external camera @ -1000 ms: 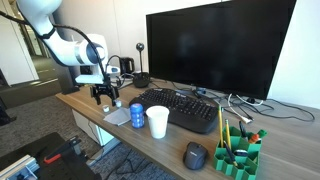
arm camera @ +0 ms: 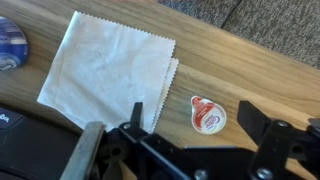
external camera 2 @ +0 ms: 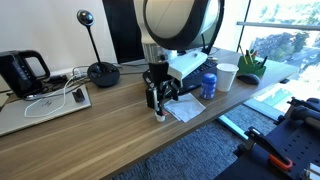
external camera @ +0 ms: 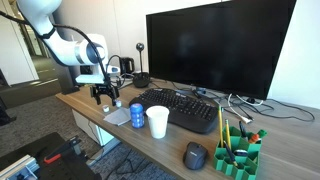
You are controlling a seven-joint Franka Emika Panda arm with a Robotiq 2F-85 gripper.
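Note:
A small white bottle with an orange-red mark [arm camera: 208,116] stands on the wooden table; in the wrist view it shows from above, between my spread fingers. My gripper is open and holds nothing. From the side, the gripper [external camera 2: 160,98] points down just over the bottle [external camera 2: 160,115]. Whether the fingertips reach down around it I cannot tell. Beside it lies a white cloth [arm camera: 108,70], flat with one folded layer. A blue can [arm camera: 12,45] stands past the cloth.
Near the can [external camera: 137,116] are a white cup [external camera: 157,121], a black keyboard [external camera: 182,110], a mouse [external camera: 195,156] and a green pen holder [external camera: 238,152]. A large monitor [external camera: 215,50] rises behind. A kettle [external camera 2: 30,72] stands at the other end; bare wood [external camera 2: 85,135] lies between.

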